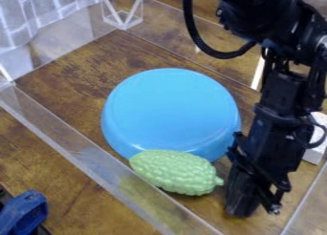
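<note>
A blue plastic bowl [171, 107], bottom up, rests on the wooden floor of a clear-walled bin. A pale green bumpy toy vegetable [175, 170] lies against its lower edge. The black gripper [243, 191] is down at the bin floor on the right, beside the green toy's tip. Its fingers look close together, with nothing visible between them, though the tips are dark and partly hidden.
Clear walls [64, 134] border the bin. A white object [316, 143] sits at the right behind the arm. A blue item [21, 212] lies outside at the lower left. The bin's upper left floor is bare.
</note>
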